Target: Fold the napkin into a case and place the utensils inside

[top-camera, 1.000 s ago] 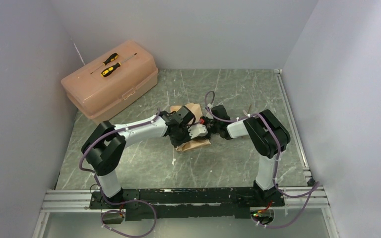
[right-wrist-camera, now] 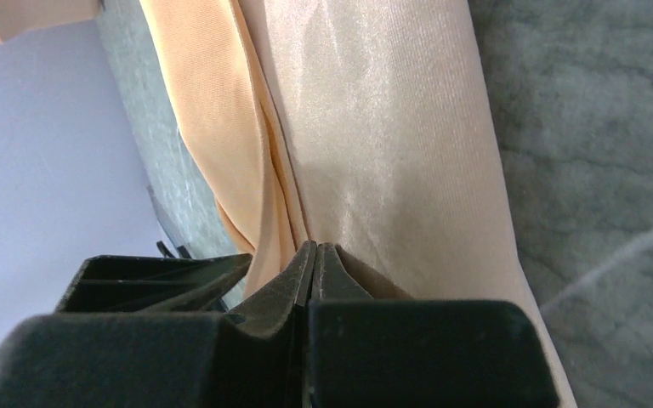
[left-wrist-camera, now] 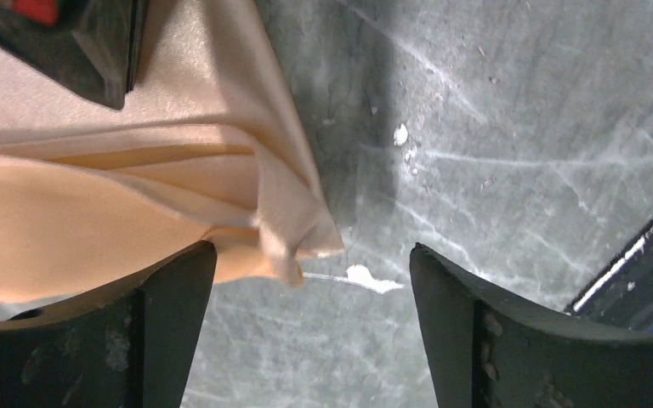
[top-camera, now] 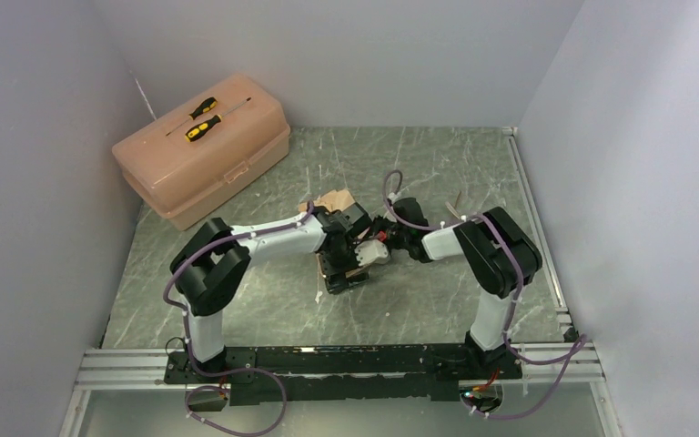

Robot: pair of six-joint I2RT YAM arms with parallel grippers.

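Note:
The peach napkin [top-camera: 326, 198] lies folded at the middle of the counter under both grippers, with a narrow layered fold [right-wrist-camera: 204, 110] along one long side. In the left wrist view my left gripper stands open over a folded corner [left-wrist-camera: 289, 212] of the napkin, fingers either side of it. My right gripper is shut, its tips on the napkin beside the fold, no object visible between them. At the right, thin pale sticks [top-camera: 455, 205], likely the utensils, lie partly behind the right arm.
A pink toolbox [top-camera: 196, 164] with two screwdrivers [top-camera: 203, 126] on its lid fills the back left. Walls bound the counter on three sides. The counter [top-camera: 346, 319] is bare at front and back right.
My left gripper has moved toward the front and slightly right. The right arm has shifted slightly right. The napkin's visible back edge has shifted left.

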